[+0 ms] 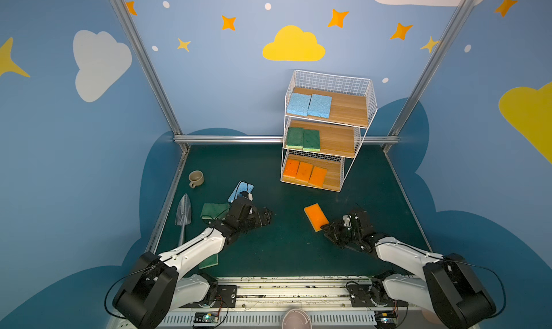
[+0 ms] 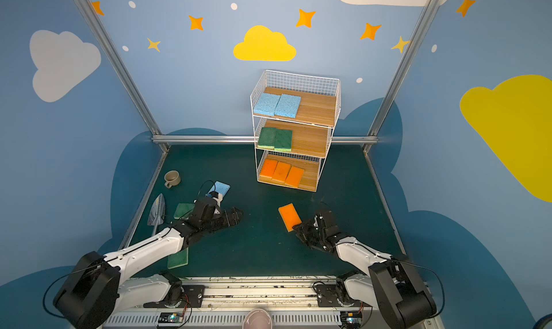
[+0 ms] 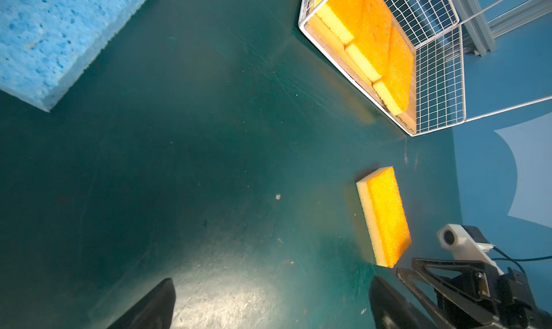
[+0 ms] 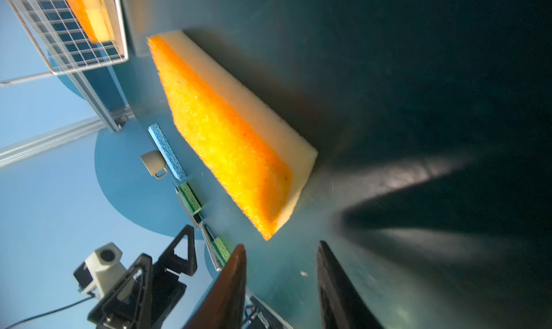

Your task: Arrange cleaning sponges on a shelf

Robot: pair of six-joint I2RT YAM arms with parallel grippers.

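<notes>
A loose orange sponge (image 1: 315,217) lies flat on the dark green table in front of the shelf (image 1: 353,109). Close to its near end is my right gripper, part open, with nothing between its fingers; in the right wrist view the sponge (image 4: 230,128) is just beyond the fingertips. My left gripper hovers open and empty over the table at left. Behind it lie a blue sponge (image 1: 241,190) and a green sponge (image 1: 214,210), both partly covered by the arm. Another green sponge (image 1: 209,261) lies nearer the front.
Two blue sponges (image 1: 309,105) sit on the top tier, two green ones (image 1: 303,138) on the middle, three orange ones (image 1: 304,172) at the bottom, all leftward. A mug (image 1: 196,178) and a trowel (image 1: 183,210) occupy the table's left side. Mid-table is clear.
</notes>
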